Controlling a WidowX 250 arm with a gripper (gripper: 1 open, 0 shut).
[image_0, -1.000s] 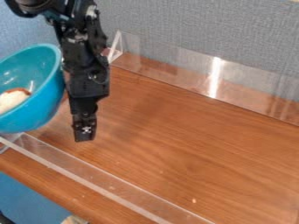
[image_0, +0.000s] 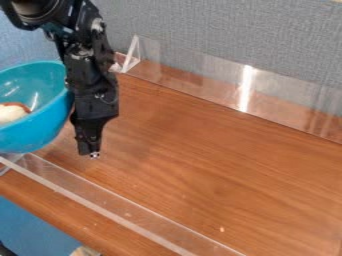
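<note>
My black gripper (image_0: 91, 148) points straight down just right of a turquoise bowl (image_0: 40, 120), low over the wooden surface, and is shut with nothing visible between its fingers. The bowl holds a pale, rounded item with some orange-brown on it (image_0: 11, 112); it is partly cut off by the left edge of the view.
Bare wooden tabletop (image_0: 221, 175) fills the middle and right. A clear plastic strip (image_0: 267, 95) runs along the back by the grey wall, another (image_0: 134, 215) along the front edge.
The gripper has risen slightly and shifted a little left, closer to the bowl.
</note>
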